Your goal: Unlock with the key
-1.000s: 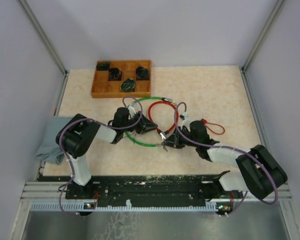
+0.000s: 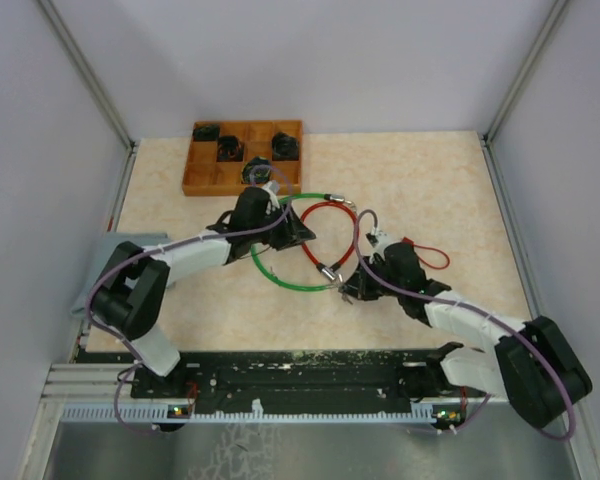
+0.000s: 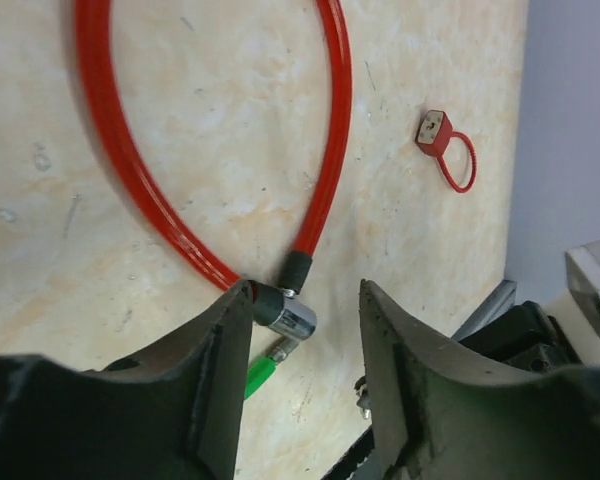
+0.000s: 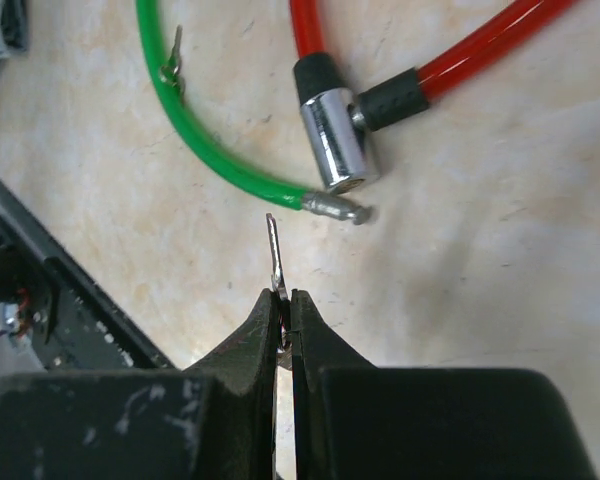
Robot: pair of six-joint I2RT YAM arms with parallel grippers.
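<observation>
A red cable lock (image 3: 155,185) lies on the table with its silver lock body (image 4: 336,140) and black collars. A green cable (image 4: 210,150) with a metal tip runs beside it, a small key-like metal piece on it. My right gripper is shut on a thin silver key (image 4: 273,240), just short of the lock in the right wrist view, pointing toward it. My left gripper hangs above the red lock with fingers apart and nothing seen held between them.
A wooden compartment tray (image 2: 196,173) stands at the back left. A grey cloth (image 2: 100,280) lies left. A small red lock with a loop (image 3: 435,140) lies right. The back right is clear.
My left gripper has moved up in the top view, toward the back. My right gripper has shifted slightly right, away from the lock, with the key.
</observation>
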